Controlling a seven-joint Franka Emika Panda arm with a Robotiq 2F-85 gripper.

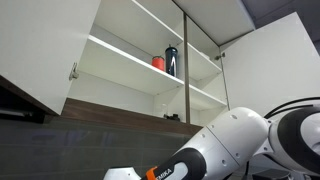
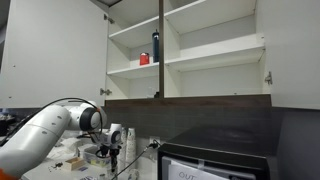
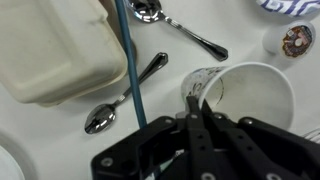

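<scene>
In the wrist view, my gripper is shut at the near-left rim of a white cup (image 3: pixel 260 95), and the thin rim appears pinched between its fingertips. The cup's opening faces the camera, and speckled patterning shows on its outer side. Whether its base touches the surface below cannot be told. In exterior view 2, the gripper hangs low over the cluttered counter, its fingertips too small to make out. Exterior view 1 shows only the arm (image 1: pixel 215 145) at the lower right, with the fingers out of frame.
Two spoons (image 3: pixel 212 47) (image 3: pixel 100 117), a beige container (image 3: pixel 60 45) and a dark cord (image 3: pixel 130 60) lie left of the cup. A small patterned cup (image 3: pixel 293 40) stands upper right. Above the counter, the open cabinet holds a red canister (image 2: pixel 144 58) and dark bottle (image 2: pixel 156 46).
</scene>
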